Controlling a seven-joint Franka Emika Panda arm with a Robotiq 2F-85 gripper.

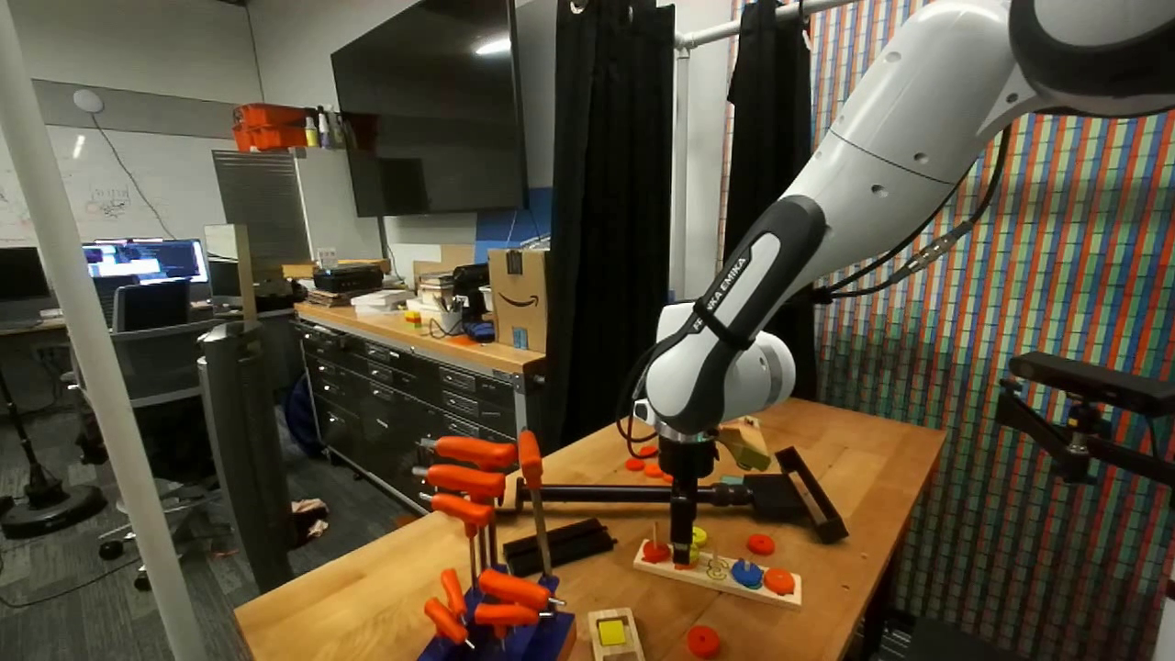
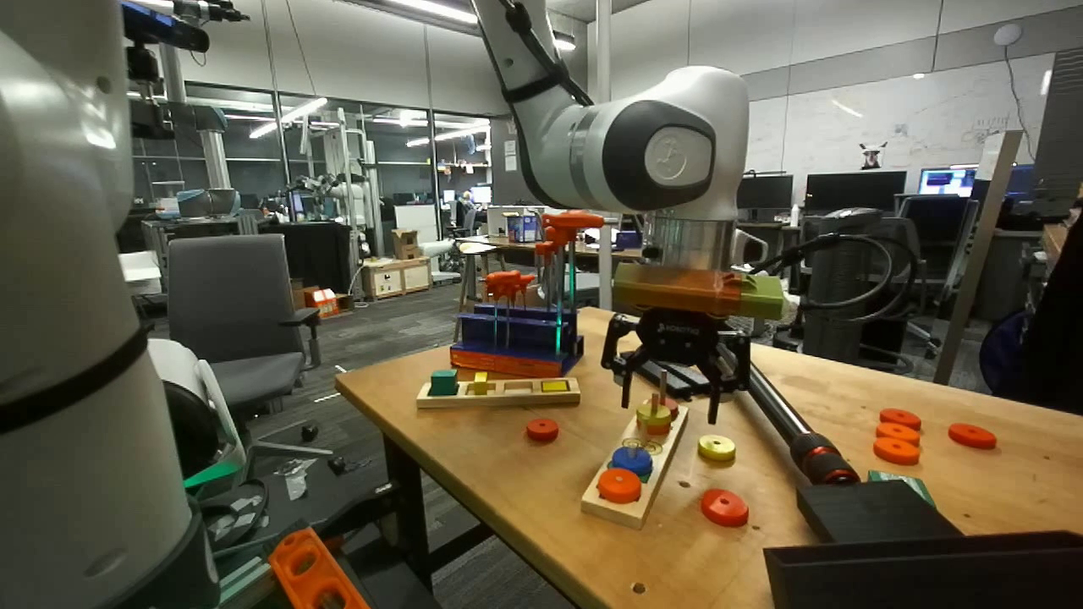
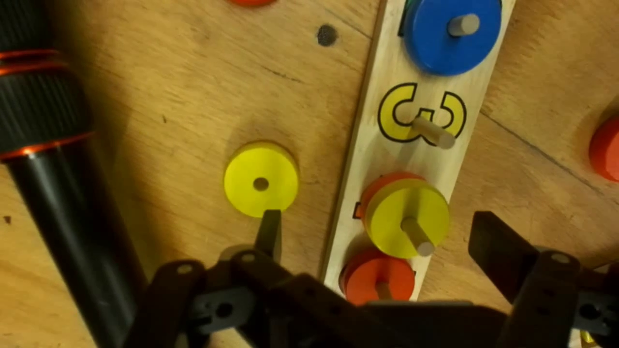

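Observation:
A wooden peg board (image 2: 599, 497) lies on the table, with discs on several of its pegs. In the wrist view, a yellow disc (image 3: 400, 226) sits over a red-orange one on the peg beside the bare peg (image 3: 435, 133) at the yellow 3. A red disc (image 3: 371, 281) is on the end peg, and a blue disc (image 3: 449, 40) lies beyond the 3. My gripper (image 2: 670, 406) hangs open above the board, its fingers to either side of the yellow disc's peg, holding nothing. A loose yellow disc (image 3: 252, 168) rests on the table beside the board.
A black pole (image 2: 787, 406) lies beside the board. Loose red discs (image 2: 725, 507) are scattered about the table. A block tray (image 2: 497, 399) and a rack of orange-handled tools (image 2: 518, 355) stand near the far edge; a black bracket (image 2: 914, 568) lies in front.

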